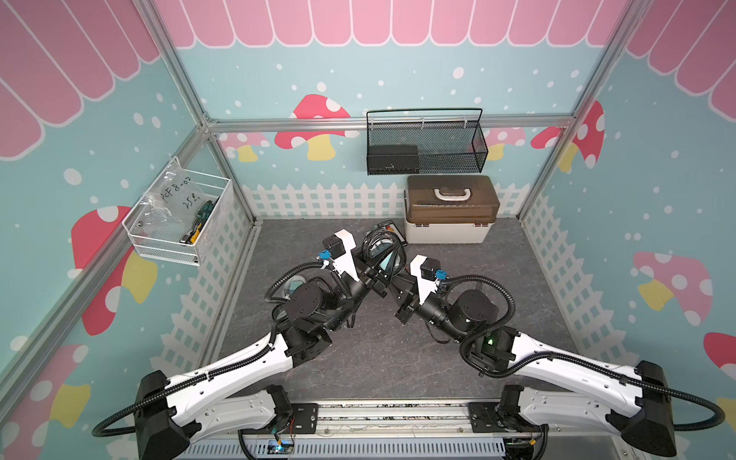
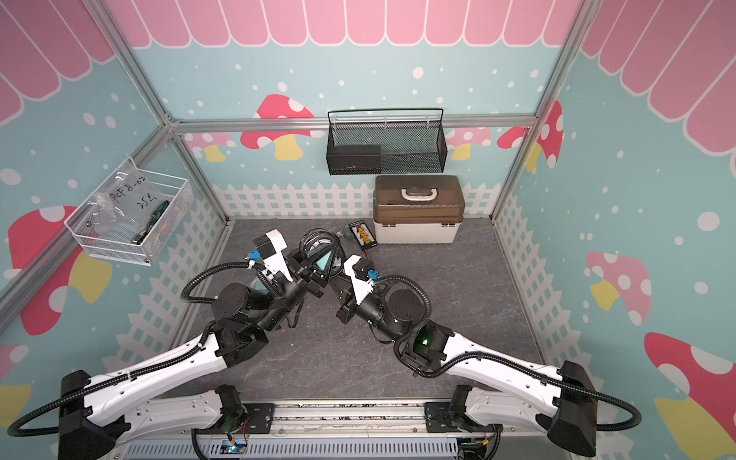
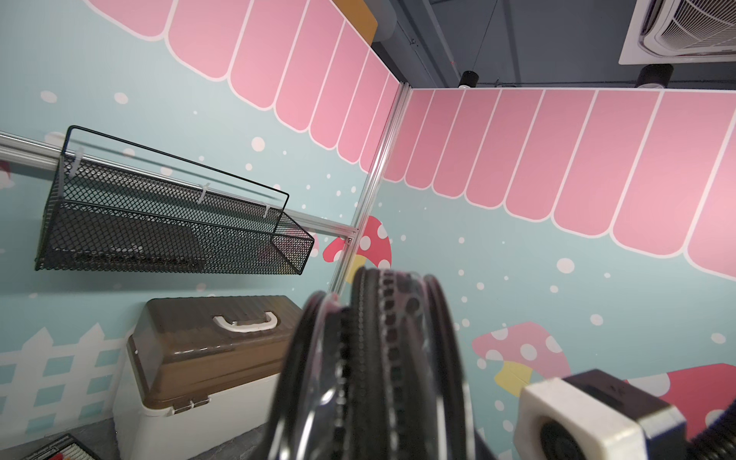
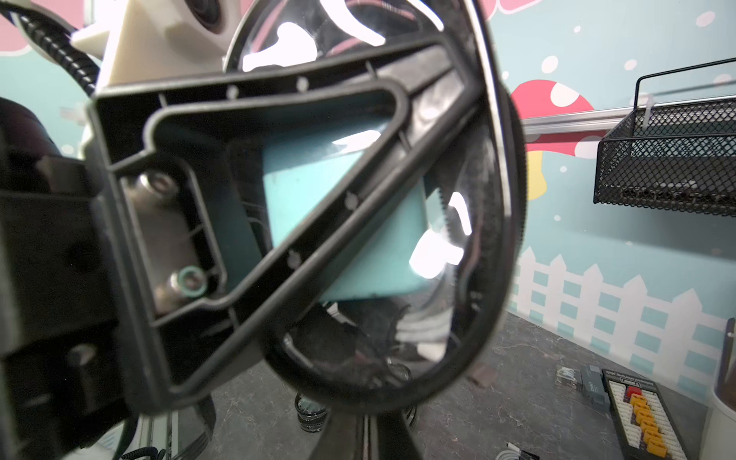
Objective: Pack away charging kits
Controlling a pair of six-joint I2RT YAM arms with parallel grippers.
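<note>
My left gripper (image 1: 381, 264) is shut on a glossy black round charging kit, a coiled cable or case with a turquoise piece showing inside; it is held upright at the centre and fills the bottom middle of the left wrist view. My right gripper (image 1: 398, 285) is angled in just below it. In the right wrist view its fingers come up beneath the held kit and look shut, with their tips hidden behind it; whether they touch it I cannot tell.
A brown-lidded box (image 1: 450, 211) stands at the back, beside a small tray (image 2: 363, 234). A black mesh basket (image 1: 448, 153) hangs above it; a white basket (image 1: 184, 245) with a bag is on the left wall. The right floor is clear.
</note>
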